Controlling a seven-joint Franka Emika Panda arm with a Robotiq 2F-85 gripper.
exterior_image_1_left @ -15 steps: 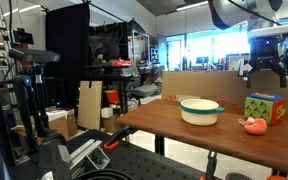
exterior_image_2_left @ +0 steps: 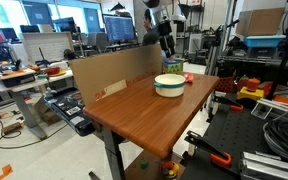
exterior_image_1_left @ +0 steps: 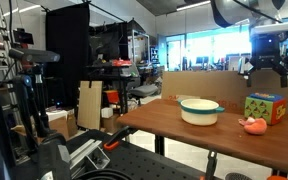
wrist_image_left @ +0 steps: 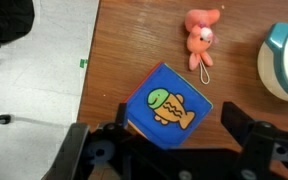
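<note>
A colourful box-shaped block (wrist_image_left: 169, 108) rests on the wooden table, its blue top with a green and orange fish facing up. Over it hangs my gripper, fingers spread wide and nothing held between them; exterior view 1 also has the gripper (exterior_image_1_left: 266, 77) above the block (exterior_image_1_left: 265, 107). A pinkish-red plush toy (wrist_image_left: 200, 38) with a string loop lies apart from the block. Beside these stands a white bowl (exterior_image_1_left: 200, 112) with a teal rim, partly cut off at the right in the wrist view. The block's lower sides are hidden from the wrist view.
The wooden table (exterior_image_2_left: 144, 124) has a broad bare stretch on the near side of the bowl in exterior view 2. A brown panel (exterior_image_2_left: 106, 79) stands along one long edge. Black equipment with cables (exterior_image_2_left: 269, 140) flanks the opposite side.
The arm has shifted only slightly above the block. The block, plush toy and bowl are where they were.
</note>
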